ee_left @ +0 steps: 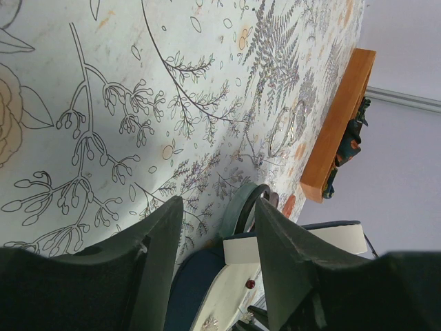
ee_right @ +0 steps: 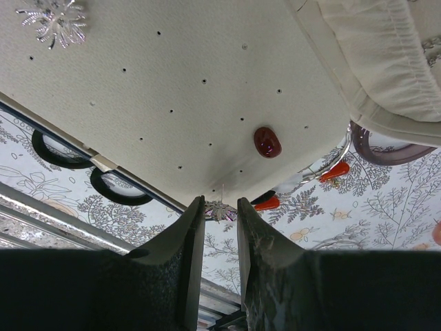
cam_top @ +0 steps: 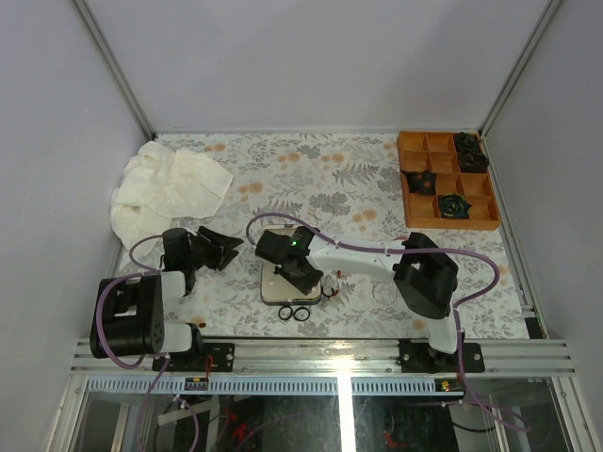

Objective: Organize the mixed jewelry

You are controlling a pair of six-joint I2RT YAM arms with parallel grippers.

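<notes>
My right gripper is shut on a small silvery earring (ee_right: pixel 220 212) with a thin pin pointing up, close to the edge of the cream jewelry case (ee_right: pixel 165 76). On the case's punched panel sit a dark red oval stud (ee_right: pixel 267 143) and a silver starburst earring (ee_right: pixel 56 22). In the top view the right arm covers much of the case. Left of the case, my left gripper (cam_top: pixel 234 250) is open; in the left wrist view the case's edge and some bangles show between its fingers, along with the patterned cloth.
Two black rings (cam_top: pixel 293 313) lie in front of the case, and several bangles (cam_top: pixel 330 284) lie to its right. A wooden tray (cam_top: pixel 454 223) with dark scrunchies stands at back right. White fabric (cam_top: pixel 170 188) lies at back left. The rear middle of the table is clear.
</notes>
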